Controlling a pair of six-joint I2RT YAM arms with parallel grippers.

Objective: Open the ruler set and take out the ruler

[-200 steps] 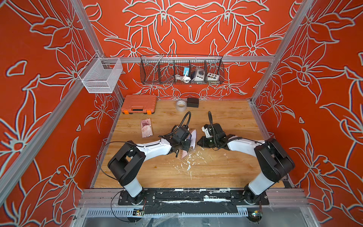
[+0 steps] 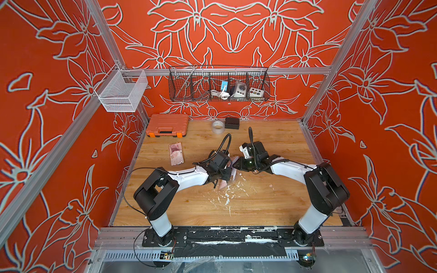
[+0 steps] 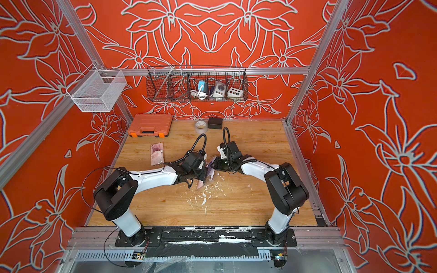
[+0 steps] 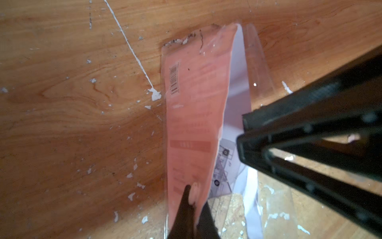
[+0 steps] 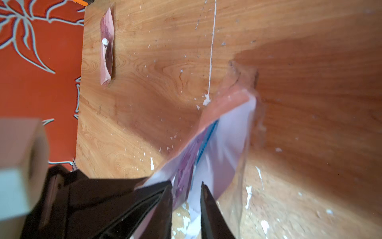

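Observation:
A pink card sleeve [image 4: 195, 99] in clear plastic stands with its mouth spread, white inside. In the left wrist view, my left gripper is shut on the sleeve's edge. In the right wrist view, purple translucent rulers [image 5: 186, 169] with a blue edge [image 5: 207, 137] show inside the sleeve. At the bottom of that view, my right gripper has its fingers [image 5: 210, 207] apart at the sleeve's mouth, the rulers showing in the gap. Whether its fingers touch them, I cannot tell. From above, both grippers largely cover the sleeve.
Another pink packet [image 2: 176, 153] lies to the left on the table. Along the back stand an orange case [image 2: 167, 125], a tape roll [image 2: 218, 127] and a black box [image 2: 232, 122]. White scraps [image 2: 227, 196] litter the wood in front of the grippers. The table's right side is clear.
My right gripper moved left up to the sleeve. The left gripper has shifted slightly right and is still at the sleeve.

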